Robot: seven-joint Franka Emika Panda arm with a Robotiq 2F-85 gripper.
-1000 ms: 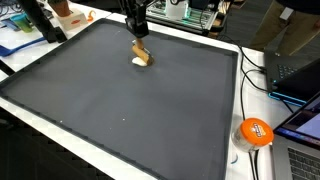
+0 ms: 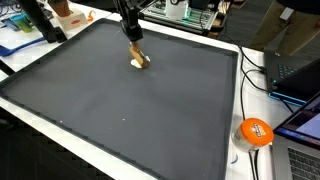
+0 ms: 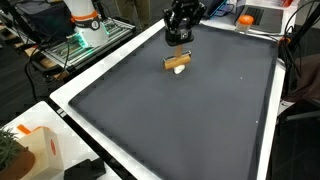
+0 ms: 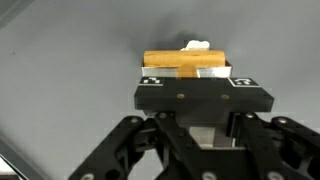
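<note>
A wooden T-shaped piece, like a small mallet with a round head (image 3: 177, 62) and a thin stem, hangs below my gripper (image 3: 181, 43). The fingers are shut on the stem. In the wrist view the wooden head (image 4: 184, 59) lies crosswise just beyond the fingertips, and a bit of orange-brown stem shows between them. Under the head is a small white object (image 3: 179, 69), partly covered by the wood in exterior view 1. Whether wood and white object touch, I cannot tell.
A wide dark grey board (image 2: 150, 100) stretches around the gripper, mostly bare. Off its edge stand an orange-topped white container (image 2: 253, 133) and a laptop (image 2: 300, 155). In exterior view 2, a potted plant (image 3: 14, 155) and other clutter sit beyond the near corner.
The wooden head has turned and shifted slightly left in exterior view 1. White now shows on its right side, where earlier it showed mainly at the left. The arm has barely moved.
</note>
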